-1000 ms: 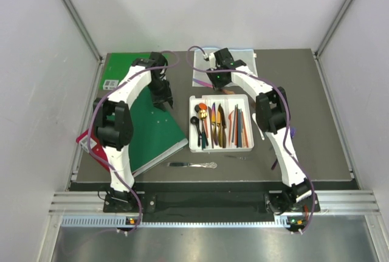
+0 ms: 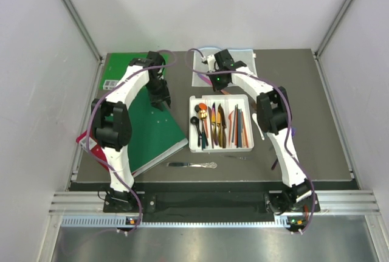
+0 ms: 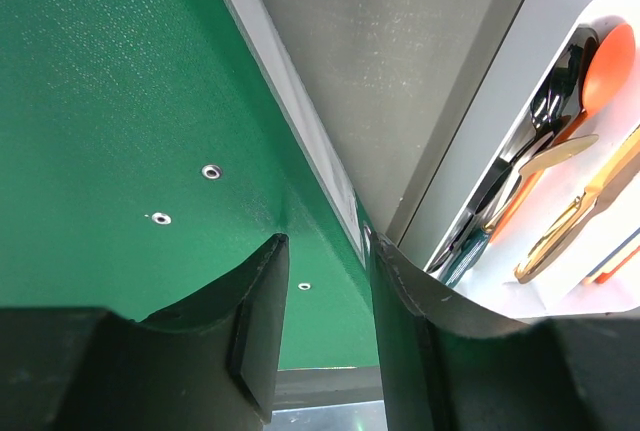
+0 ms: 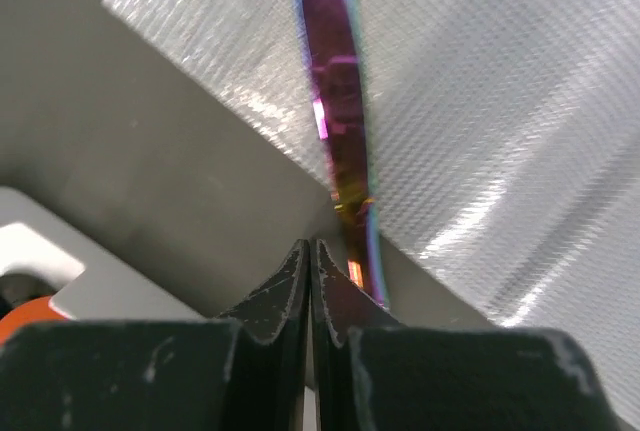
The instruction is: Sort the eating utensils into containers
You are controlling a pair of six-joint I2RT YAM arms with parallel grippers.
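My right gripper is shut, its fingertips meeting with nothing visible between them. Beside and beyond those tips, an iridescent purple and copper knife (image 4: 335,91) runs almost straight away from them, its lower end passing behind the right finger. It lies partly over a silvery mesh pouch (image 2: 202,63) at the back of the table. The white divided tray (image 2: 192,143) stands just in front, holding spoons, knives and straight sticks in its compartments. My left gripper hangs open above the green folder's edge, left of the tray, with nothing held.
Before the tray lie an ornate silver knife (image 2: 191,165) and a thin utensil (image 2: 237,157). A white utensil (image 2: 258,125) rests by its right wall. The green folder (image 2: 146,129) covers the left side; the far right table is mostly bare.
My right gripper reached for the iridescent knife, but its fingers closed beside it and caught nothing.
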